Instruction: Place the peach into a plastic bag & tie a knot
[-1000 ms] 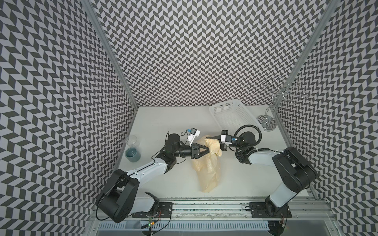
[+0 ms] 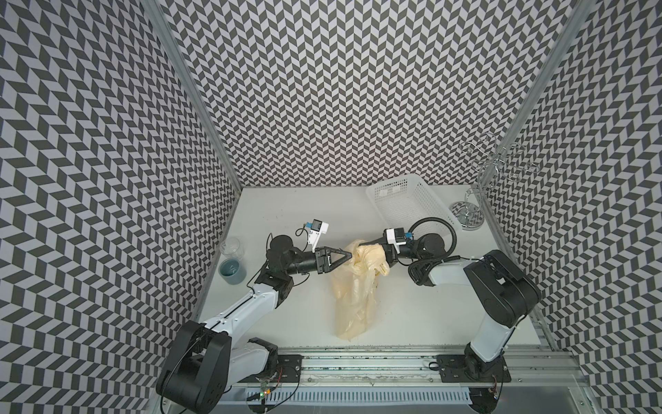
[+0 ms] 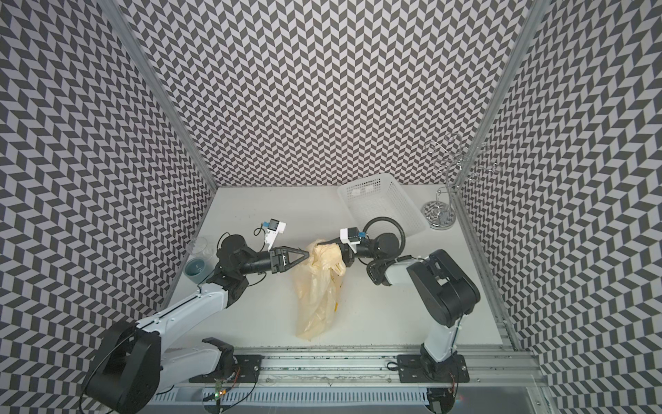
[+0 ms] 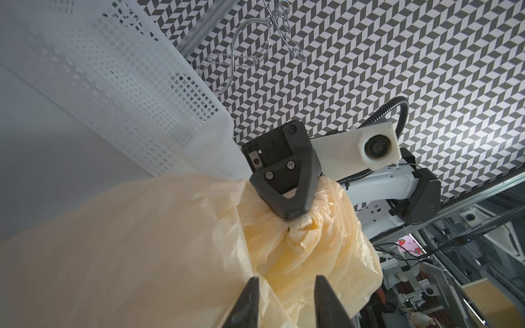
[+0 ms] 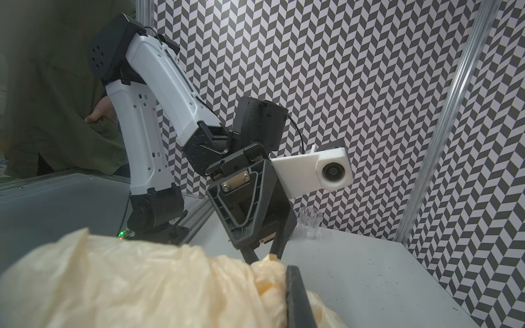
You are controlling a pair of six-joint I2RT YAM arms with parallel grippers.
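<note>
The cream plastic bag (image 2: pixel 355 310) hangs upright-bunched at mid table, its upper part gathered at my right gripper (image 2: pixel 367 245). That gripper is shut on the bag, as the left wrist view (image 4: pixel 298 216) also shows. My left gripper (image 2: pixel 344 254) points at the bag's bunched top from the left; in its own wrist view (image 4: pixel 283 281) the fingertips stand part open over the loose plastic (image 4: pixel 164 246). Whether plastic lies between them is unclear. A little orange shows through the bag in the top right view (image 3: pixel 335 303); I cannot make out the peach's shape.
A white basket (image 2: pixel 407 203) and a metal stand (image 2: pixel 466 214) occupy the back right. Glass cups (image 2: pixel 232 269) stand at the left edge. The back left of the table is clear.
My left gripper has moved back leftward and slightly up over the last second. My right gripper has shifted slightly, still at the bag's bunched top.
</note>
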